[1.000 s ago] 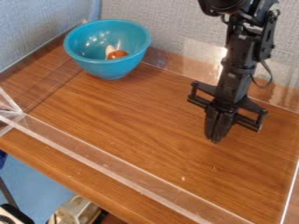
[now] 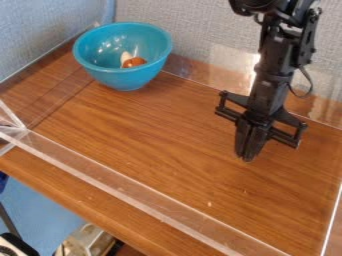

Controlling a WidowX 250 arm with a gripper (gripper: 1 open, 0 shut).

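My gripper point(image 2: 249, 152) points straight down, low over the wooden table point(image 2: 160, 180) on the right side of the view, its fingers shut; nothing shows between them. A teal bowl point(image 2: 100, 74) stands at the back left, with a small orange and pale item point(image 2: 132, 62) inside, too small to identify clearly.
Clear strips, apparently a transparent barrier, run along the table's edges. Pale textured walls point(image 2: 201, 30) close the back and left. The middle and front of the tabletop are bare.
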